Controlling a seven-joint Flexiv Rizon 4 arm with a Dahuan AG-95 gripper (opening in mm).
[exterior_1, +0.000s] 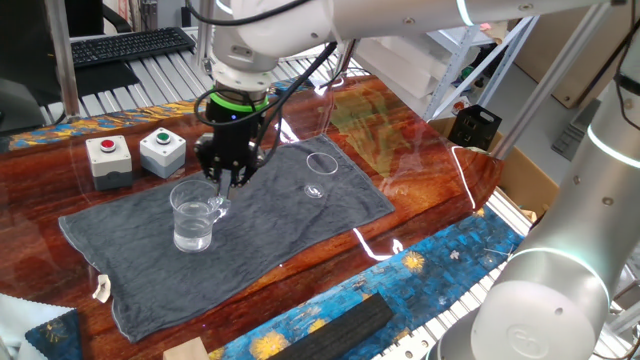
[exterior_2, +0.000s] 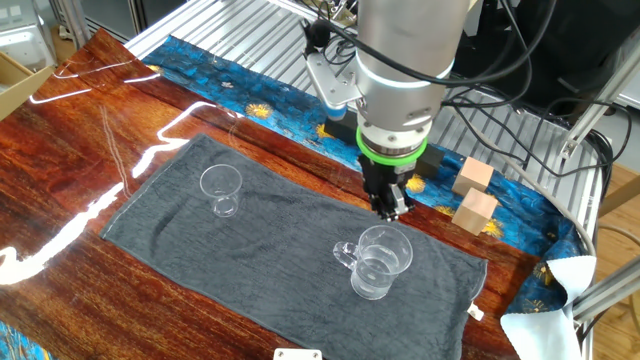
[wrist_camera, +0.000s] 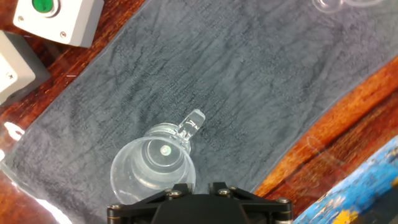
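Observation:
A clear glass mug (exterior_1: 192, 238) with some clear liquid in it stands upright on a grey towel (exterior_1: 130, 235). My gripper (exterior_1: 225, 190) points down above the mug's handle side in exterior view 1. In exterior view 2 its tips (exterior_2: 394, 214) appear just above the far rim of the mug (exterior_2: 372, 283). The wrist view shows the mug (wrist_camera: 151, 168) to the left, handle (wrist_camera: 191, 124) pointing up and right, ahead of the gripper. A narrow gap separates the fingers, with nothing between them. Another clear stemmed glass (exterior_2: 222, 182) stands at the towel's other end.
Two button boxes, one red (exterior_1: 109, 165) and one green (exterior_1: 163, 153), stand beyond the towel. Wooden blocks (exterior_2: 474, 211) and a black bar (exterior_1: 340, 330) lie along the blue patterned cloth (exterior_1: 440, 275). The towel between the glasses is clear.

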